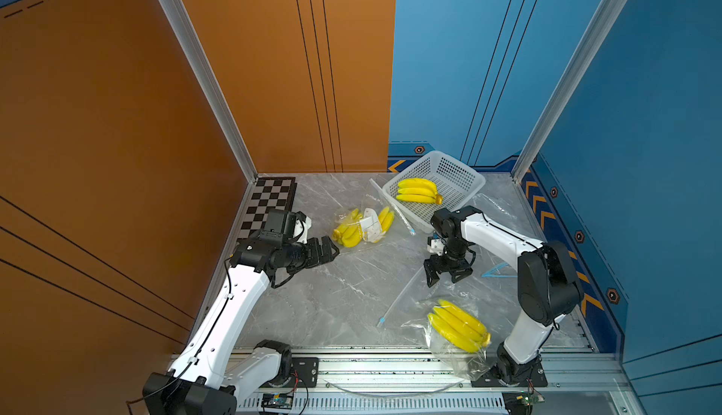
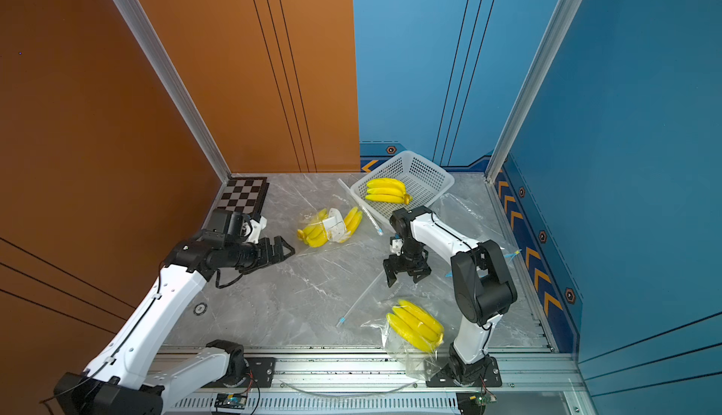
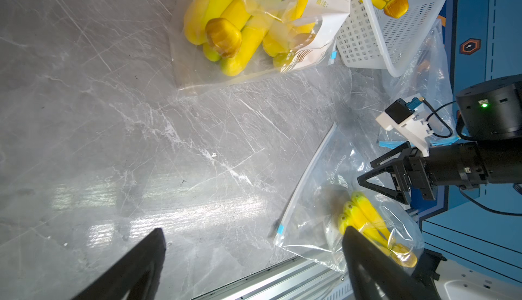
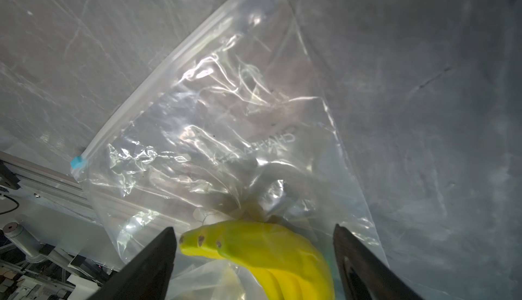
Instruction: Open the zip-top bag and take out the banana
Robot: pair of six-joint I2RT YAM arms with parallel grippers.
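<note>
A clear zip bag (image 4: 255, 99) lies flat near the table's front edge, its white zip strip running along the left side with a blue slider (image 4: 77, 162) at the near end. Inside it, at the right, is a bunch of yellow bananas (image 1: 458, 324). My right gripper (image 1: 446, 278) hangs above the bag's far part with its fingers apart and nothing between them. Over the left-middle of the table, my left gripper (image 1: 328, 250) is open and empty, short of a second bag (image 3: 261, 77) that holds bananas and a white label. Whether the front bag's zip is sealed cannot be seen.
A white basket (image 1: 470, 183) at the back holds loose bananas (image 1: 418, 191). An empty clear bag with a blue strip (image 3: 394, 144) lies at the right, partly behind my right arm. A checkered board (image 1: 264, 204) stands far left. The centre-left table is clear.
</note>
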